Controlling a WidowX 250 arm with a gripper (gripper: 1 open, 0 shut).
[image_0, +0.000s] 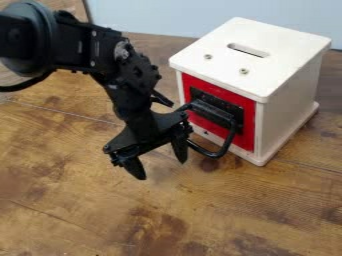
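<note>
My black gripper hangs open above the wooden floor, in front and to the left of a white box, with nothing between its fingers. The box has a red front panel with a black fitting and a black looped cable or handle reaching down toward my gripper. It has a slot and two small bolts on top.
The wooden surface is clear in the foreground and at the left. A pale wall stands behind the box.
</note>
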